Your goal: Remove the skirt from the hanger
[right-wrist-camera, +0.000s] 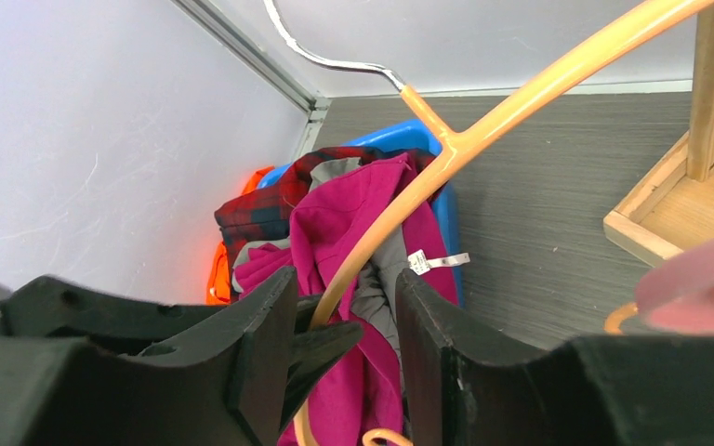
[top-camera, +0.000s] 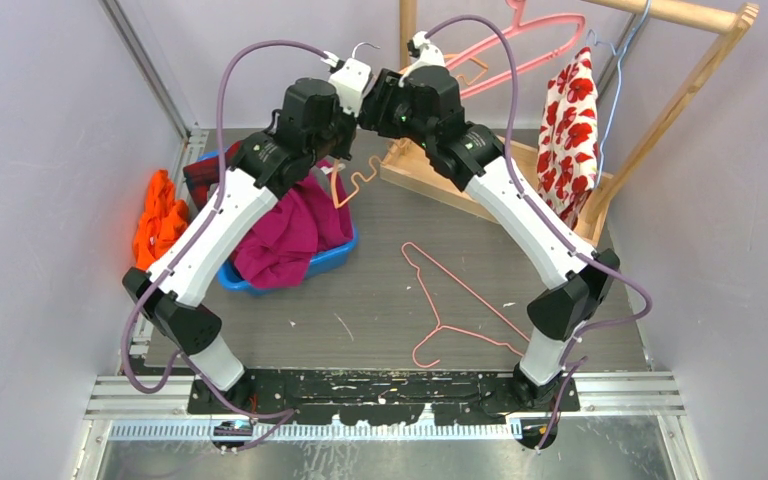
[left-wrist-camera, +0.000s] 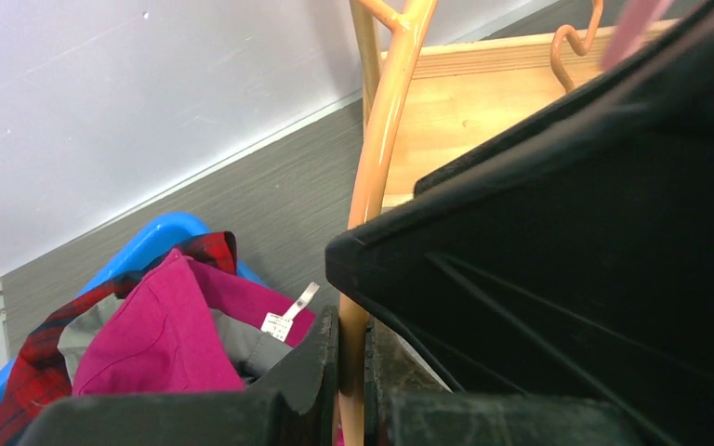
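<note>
An orange hanger (left-wrist-camera: pixel 386 121), bare of cloth where it shows, is pinched by my left gripper. Around the same hanger (right-wrist-camera: pixel 386 223) stand the parted fingers of my right gripper, close beside the left one's black fingers (right-wrist-camera: pixel 321 358); no firm grip by the right shows. From above, both grippers meet over the back of the floor. Magenta cloth (top-camera: pixel 295 235) with a grey inner part and white tag lies in the blue basket (top-camera: pixel 332 258) below. A white cloth with red flowers (top-camera: pixel 568 140), perhaps the skirt, hangs at the rack on the right.
A pink hanger (top-camera: pixel 550 45) hangs from the wooden rack (top-camera: pixel 675 12) near the right arm. Another pink hanger (top-camera: pixel 440 327) lies on the floor. Orange cloth (top-camera: pixel 160 222) sits left of the basket. Bare floor spreads across the front middle.
</note>
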